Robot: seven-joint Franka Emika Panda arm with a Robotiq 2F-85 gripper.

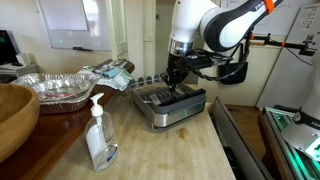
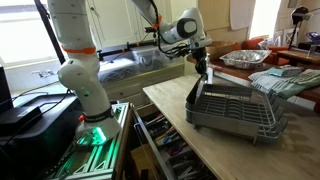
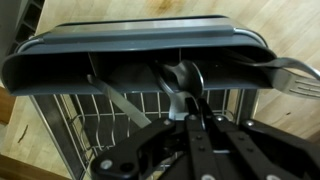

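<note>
A grey dish rack [image 2: 235,112] with a wire basket stands on the wooden table. Along one side runs its cutlery holder [image 3: 150,38], divided into compartments. In the wrist view, a metal spoon [image 3: 187,76] shows its bowl over the middle of the holder, right at the fingertips. A knife [image 3: 120,102] leans in the left compartment, and a fork [image 3: 296,84] pokes out past the right end. My gripper is above the rack, shut on the spoon; its fingers hide part of the grip. In exterior view 1, my gripper [image 1: 176,88] is above the holder.
A clear pump bottle [image 1: 100,138] stands on the table to the left of the rack in exterior view 1. Behind it are a foil tray [image 1: 58,88] and a large wooden bowl [image 1: 14,118]. An open drawer [image 2: 165,140] lies beside the table. The front tabletop is clear.
</note>
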